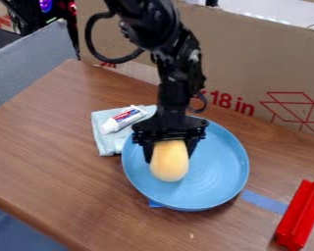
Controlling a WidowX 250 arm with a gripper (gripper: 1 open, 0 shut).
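A pale yellow oblong object (169, 164), like a squash or loaf, lies on the blue plate (222, 181). My black gripper (168, 140) is down over its far end, with the fingers around that end; whether they are closed on it I cannot make out. A white toothpaste tube (123, 120) rests on a folded light cloth (106, 139) left of the plate.
A red tray (298, 214) lies at the right front. A cardboard box (271, 83) stands along the back. The wooden table (62, 172) is clear at the left, with a grey padded edge beyond it.
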